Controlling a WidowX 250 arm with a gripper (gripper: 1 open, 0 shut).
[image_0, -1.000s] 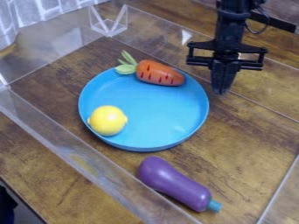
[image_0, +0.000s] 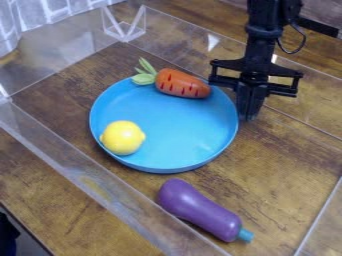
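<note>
My black gripper (image_0: 250, 95) is low over the wooden table just to the right of a blue plate (image_0: 174, 130), close by its right rim, with nothing visible between its fingers; it looks shut. An orange toy carrot (image_0: 182, 84) with green leaves lies at the plate's back edge, left of the gripper. A yellow lemon (image_0: 123, 137) rests on the left part of the plate. A purple toy eggplant (image_0: 197, 208) with a teal tip lies in front of the plate.
Clear plastic barrier edges run along the left side and behind. The wooden table (image_0: 287, 170) is bare to the right of the plate and gripper.
My gripper has come down and toward the front and left, nearer the plate's right rim. The carrot, lemon, plate and eggplant look unmoved.
</note>
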